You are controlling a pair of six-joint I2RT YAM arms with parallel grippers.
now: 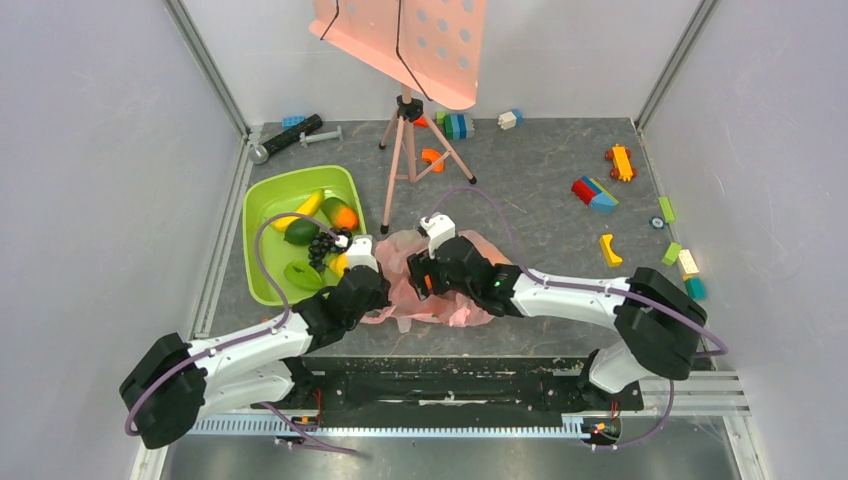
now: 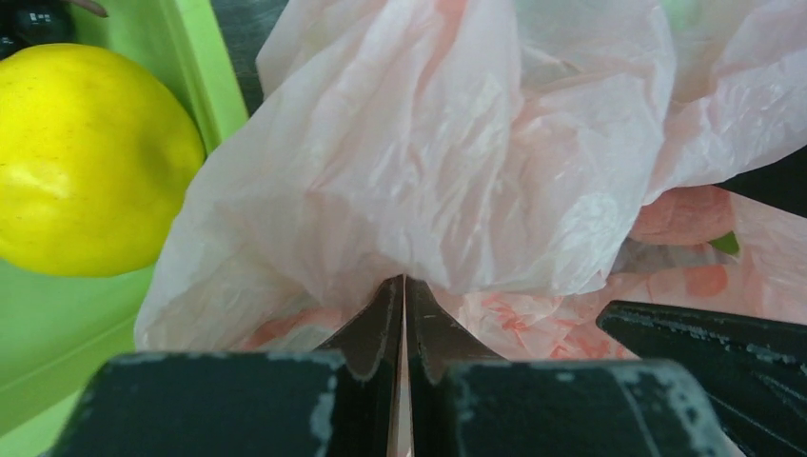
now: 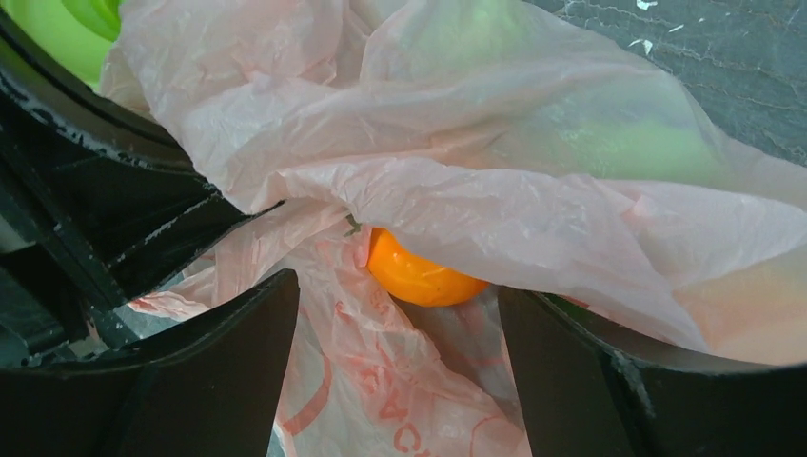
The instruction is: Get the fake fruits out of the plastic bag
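Observation:
The thin pink plastic bag [image 1: 480, 312] lies crumpled on the grey surface between my two arms. In the left wrist view my left gripper has its fingertips together on a fold of the bag's film [image 2: 419, 209]. My right gripper stands open at the bag's mouth, its fingers spread apart. Beyond and between those fingers an orange fruit [image 3: 419, 271] shows, partly covered by a flap of film; contact with it cannot be told. Pale green shapes [image 3: 638, 133] show through the film.
Left of the bag stands a green bin [image 1: 257, 215] holding several fruits, among them a banana [image 1: 312, 203] and dark grapes [image 1: 322, 246]. Behind the bag is a pink tripod [image 1: 405, 150]. Toy blocks [image 1: 597, 194] lie at right; the floor between is clear.

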